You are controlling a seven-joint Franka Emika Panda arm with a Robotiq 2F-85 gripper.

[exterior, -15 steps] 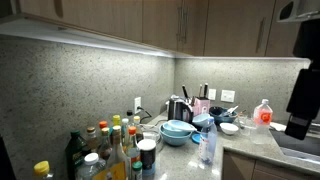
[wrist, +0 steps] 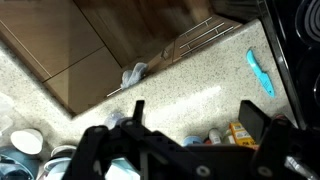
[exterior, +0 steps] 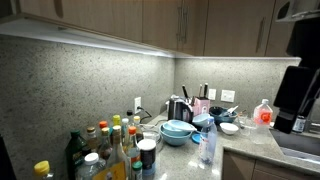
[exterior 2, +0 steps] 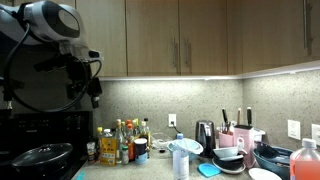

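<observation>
My gripper stands open above the counter in the wrist view, its two black fingers wide apart with nothing between them. Below it, the speckled counter [wrist: 205, 88] shows, with several things lying on it. A blue-handled utensil [wrist: 260, 73] lies on that counter near the stove. Over the counter's front edge hangs a grey, cloth-like thing [wrist: 133, 76]. In the second exterior view the black arm [exterior 2: 62, 72] is raised high at the left, well clear of the bottles [exterior 2: 125, 138]. Part of the arm fills the right side of the first exterior view.
A pan [exterior 2: 42, 157] rests on the stove. Bottles, blue bowls [exterior: 177, 130], a clear pitcher [exterior: 207, 144], a dark mug [exterior 2: 140, 148], a toaster [exterior 2: 206, 136] and a knife block [exterior 2: 243, 137] line the counter. A sink [exterior: 292, 143] is at the far right; cabinets [exterior 2: 150, 40] hang above.
The dark arm part at the right of the first exterior view has shifted slightly up and left. The objects on the counter have not moved.
</observation>
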